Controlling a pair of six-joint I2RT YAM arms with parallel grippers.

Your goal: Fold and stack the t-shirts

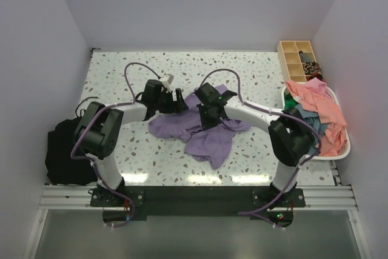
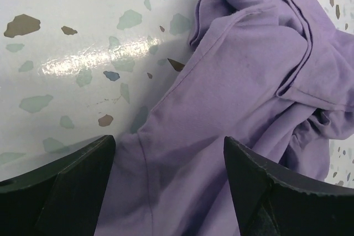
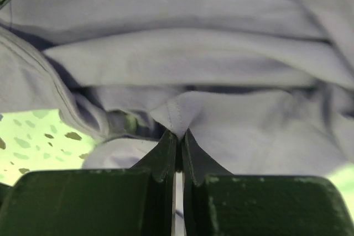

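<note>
A crumpled purple t-shirt lies spread in folds over the middle of the speckled table. Over its upper left part my left gripper stands open; in the left wrist view a folded edge of the shirt runs between and beyond the parted fingers. My right gripper is down at the middle of the shirt. Its fingertips are closed together in the right wrist view, with a small peak of purple cloth pinched at their tips.
At the right a white basket holds pink, teal and green clothes. Behind it sits a wooden divided box. Something black lies at the left edge. The table's back strip is bare.
</note>
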